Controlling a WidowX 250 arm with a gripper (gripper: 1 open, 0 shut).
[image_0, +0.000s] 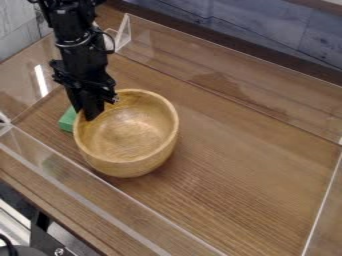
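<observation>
A tan wooden-looking bowl (134, 135) rests upright toward the left of the table. My black gripper (88, 108) comes down from the top left and is shut on the bowl's upper-left rim; the fingertips are small and partly hidden there. A green object (70, 118) shows just left of the bowl, mostly covered by it.
The wooden table (254, 160) is clear across the right and middle back. White edges border it at the left and right.
</observation>
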